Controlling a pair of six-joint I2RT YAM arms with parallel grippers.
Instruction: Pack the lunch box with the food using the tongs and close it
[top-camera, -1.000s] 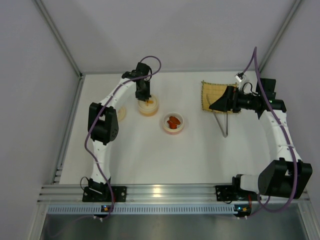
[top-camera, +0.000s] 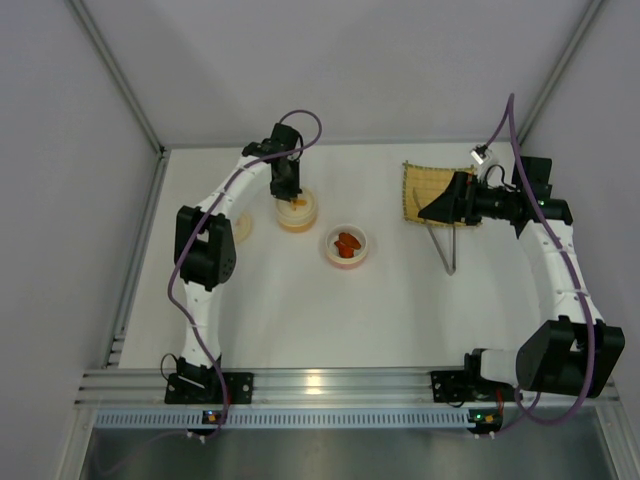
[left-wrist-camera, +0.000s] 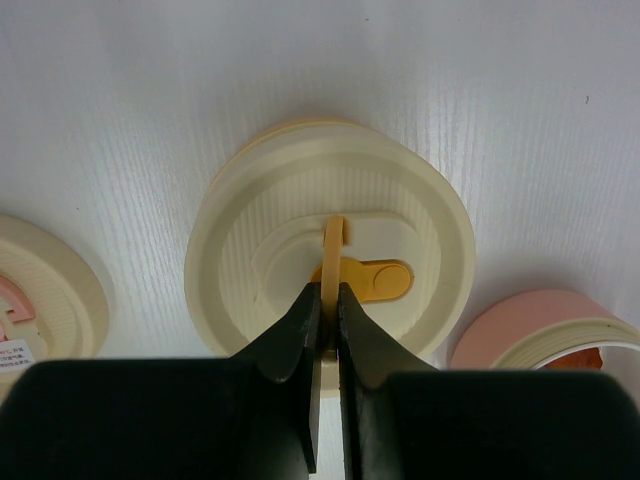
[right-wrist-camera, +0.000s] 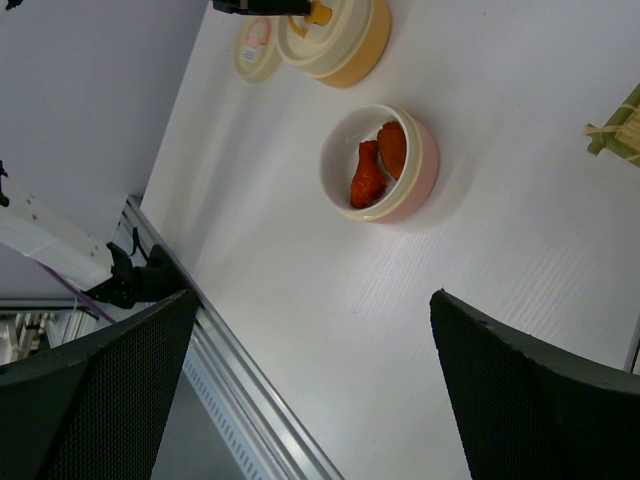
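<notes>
A yellow round lunch box (top-camera: 300, 226) stands at the back left of the table, its cream lid (left-wrist-camera: 232, 190) resting on top. My left gripper is shut on the orange handle (left-wrist-camera: 333, 245) that stands up from this lid. The lid sits slightly off the box's rim in the left wrist view. Nearer the middle, a pink box (right-wrist-camera: 425, 175) is uncovered and holds red-brown chicken pieces (right-wrist-camera: 367, 178). A second lid (left-wrist-camera: 85, 300) with a pink handle lies flat to the left. Over the right side, my right gripper (top-camera: 447, 210) is open and empty.
Tongs (top-camera: 452, 255) lie across a woven bamboo mat (top-camera: 415, 185) at the back right, partly beneath the right gripper. The front of the white table (top-camera: 320, 320) is clear.
The left gripper has shifted very slightly at the lid. My right arm, the boxes, the mat and the tongs stay where they were.
</notes>
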